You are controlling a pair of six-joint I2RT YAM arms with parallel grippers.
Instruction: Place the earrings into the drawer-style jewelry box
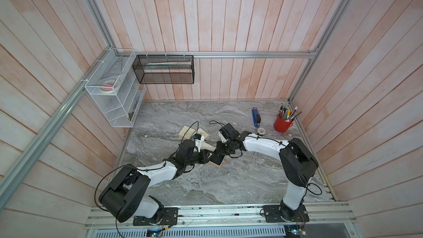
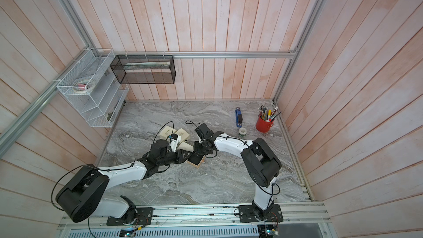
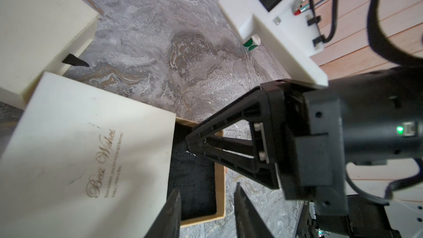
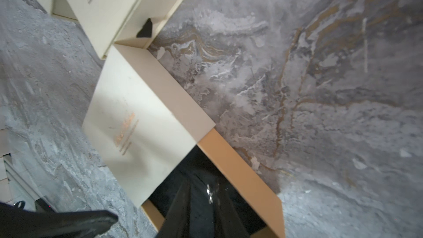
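Note:
The jewelry box has a cream sleeve (image 3: 101, 149) lettered "Best Wishes" and a tan drawer (image 4: 246, 180) with a black lining, pulled partly out. My right gripper is shut, its tips converging over the black lining. A small silvery glint, likely an earring (image 4: 209, 190), shows right at those tips; whether it is pinched or lying on the lining I cannot tell. The left gripper stands at the drawer's near side, its fingers closed on the drawer's end region.
Other cream boxes with black pull tabs (image 4: 145, 28) sit against the sleeve's far end. A white tape roll (image 1: 261, 131), a blue stapler (image 1: 256, 116) and a red cup of pens (image 1: 282, 124) stand at the back right. The front tabletop is clear.

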